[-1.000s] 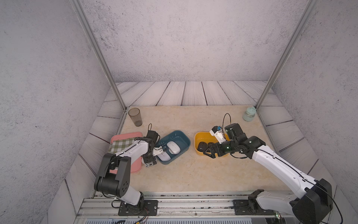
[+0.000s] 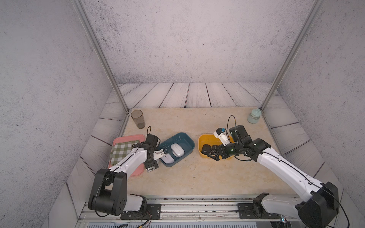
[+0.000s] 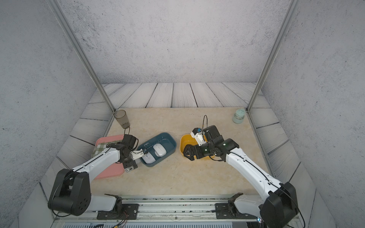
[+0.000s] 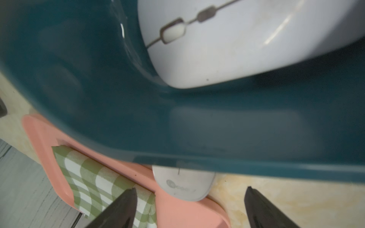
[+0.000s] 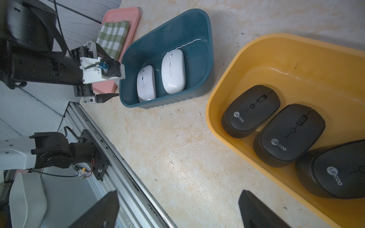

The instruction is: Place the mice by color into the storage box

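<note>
Two white mice (image 5: 173, 74) lie in the blue box (image 5: 203, 68). A third white mouse (image 4: 182, 186) shows at the edge of the pink tray (image 4: 182, 212), partly hidden by the box's wall. My left gripper is open, with that mouse in view between its fingertips; whether they touch it cannot be told. In the right wrist view, several black mice (image 5: 290, 133) rest in the yellow box (image 5: 228, 76). My right gripper stands open, holding nothing, at the yellow box's left side.
A green checked cloth (image 2: 121, 152) lies on the tray. The tinted glass (image 2: 138, 119) stands at the back left and a pale green jar (image 2: 254, 115) at the back right. Bare tabletop (image 2: 197, 176) stretches in front of both boxes.
My left arm has shifted slightly to the left, its gripper changing tilt beside the blue box. The right arm and the mice in the boxes look unchanged.
</note>
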